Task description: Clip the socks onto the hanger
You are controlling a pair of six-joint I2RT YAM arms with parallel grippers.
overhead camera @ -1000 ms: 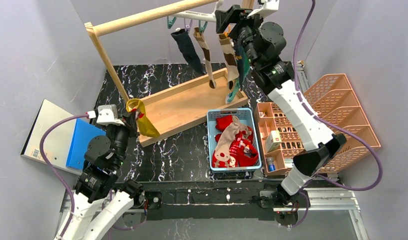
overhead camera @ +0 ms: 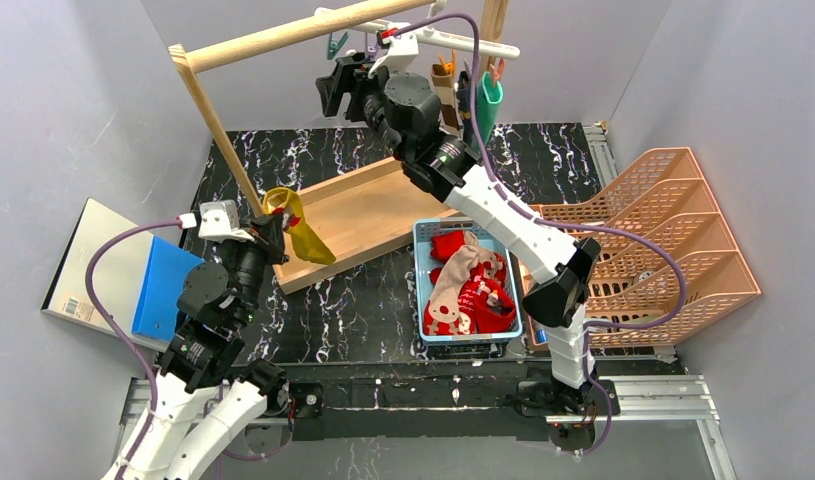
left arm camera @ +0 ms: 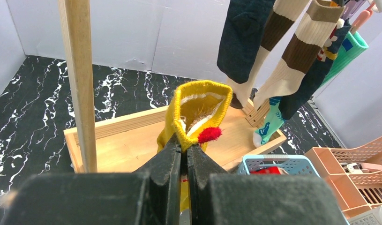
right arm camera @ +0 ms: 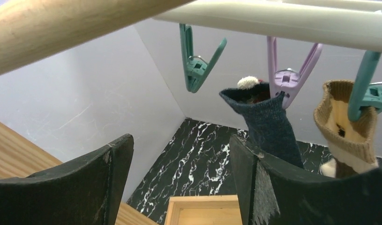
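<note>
My left gripper is shut on a yellow sock with a red pompom, left of the wooden frame's tray. High at the hanger bar, my right gripper is open, its fingers spread with nothing between. In the right wrist view a free teal clip hangs left of a purple clip, which holds a dark sock; another teal clip holds a brown-striped sock. More hanging socks show in the left wrist view.
A blue basket of red and beige socks sits at front centre, an orange organiser at right, the wooden tray beneath the frame. A frame post stands beside the left gripper.
My right arm has moved left along the hanger toward the free teal clip. The left gripper with the yellow sock has shifted slightly right and is otherwise still.
</note>
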